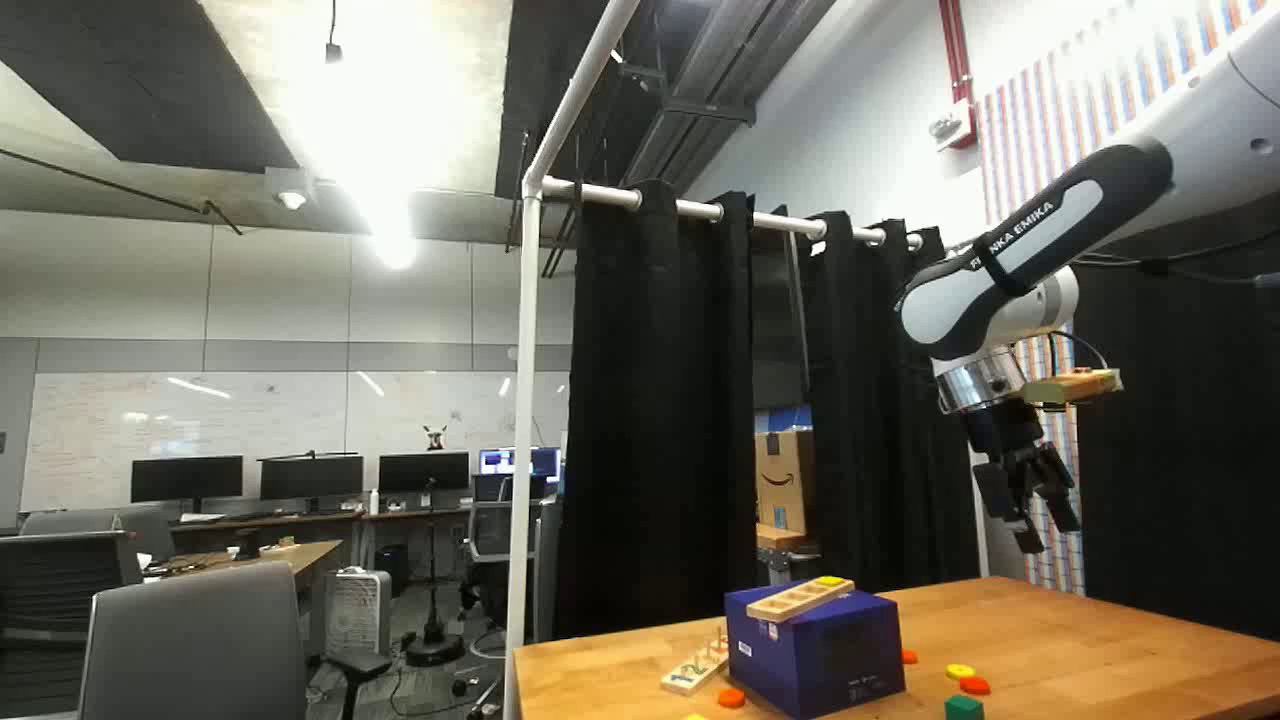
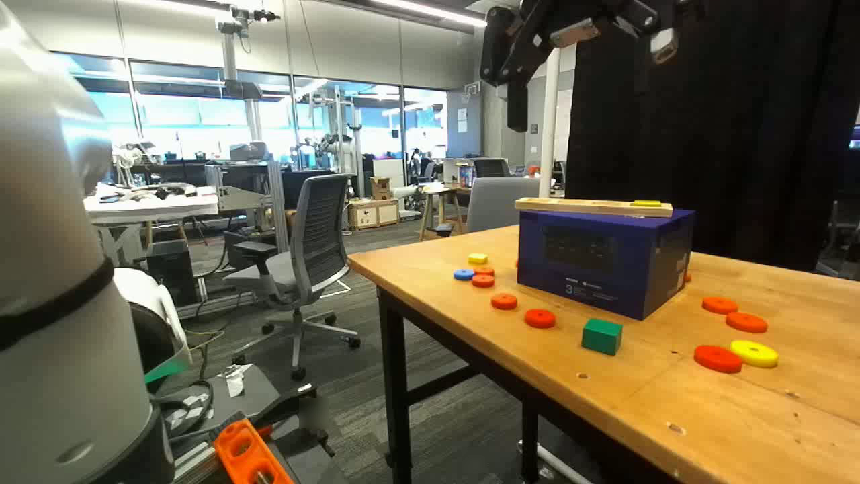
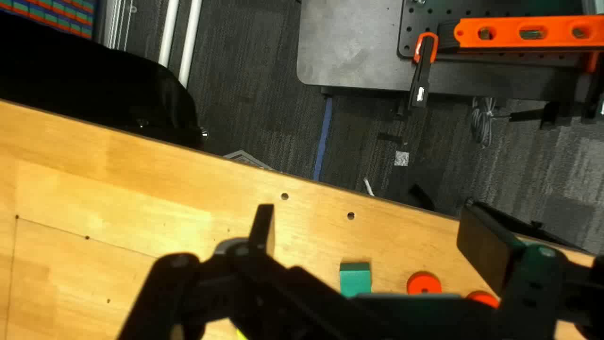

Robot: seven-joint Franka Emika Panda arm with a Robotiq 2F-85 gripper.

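High over the wooden table (image 2: 451, 250), my gripper stands open, its fingers wide apart with nothing between them. Below it in the wrist view lie a green block (image 3: 355, 279) and a red disc (image 3: 423, 283), partly cut off by the gripper's body. A dark blue box (image 2: 596, 258) sits on the table. Across its top rests a wooden strip (image 2: 580, 207) with a yellow piece (image 2: 646, 203) on one end. Beside the box in exterior view 1 is a wooden board with pegs (image 1: 696, 668).
Loose pieces lie round the box: several red discs (image 2: 540, 318), a yellow ring (image 2: 754, 353), a blue ring (image 2: 463, 274) and a green block. Past the table's edge, a grey stand (image 3: 351, 45) bears an orange level (image 3: 526, 32). Bare tabletop shows at the wrist view's left.
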